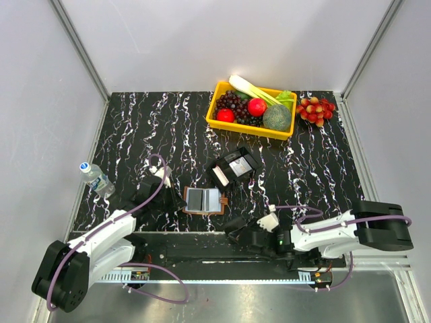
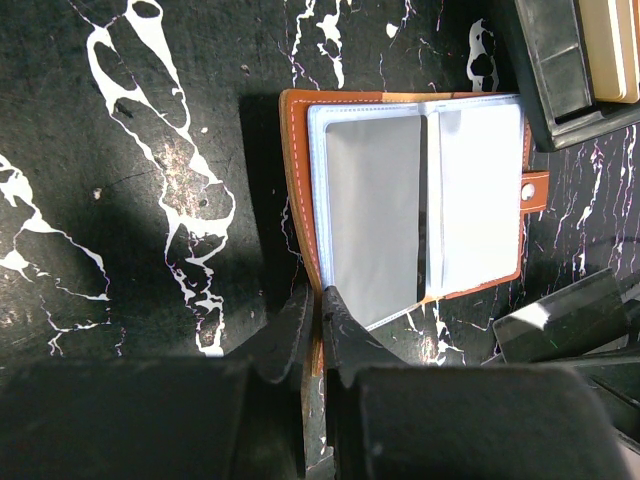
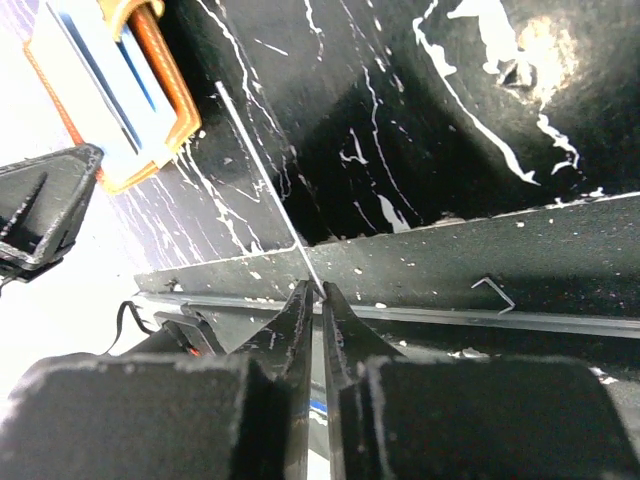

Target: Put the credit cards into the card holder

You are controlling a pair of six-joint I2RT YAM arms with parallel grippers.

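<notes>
The brown-edged card holder [image 1: 203,201] lies open on the black marbled table, clear sleeves facing up. My left gripper is shut on its left edge. A grey sheet shows inside the pale sleeve [image 2: 375,205] nearest that gripper. A dark, glossy card [image 2: 562,318] is held by my right gripper, to the right of the holder and apart from it. In the right wrist view the card [image 3: 265,180] appears edge-on as a thin pale line, its near end between the fingertips. A black tray [image 1: 232,168] with light cards stands just behind the holder.
Farther back is a yellow basket [image 1: 250,130] of fruit and vegetables, with red grapes [image 1: 315,111] beside it. A water bottle [image 1: 97,180] stands at the left. Bare table surrounds the holder's left side and the far right.
</notes>
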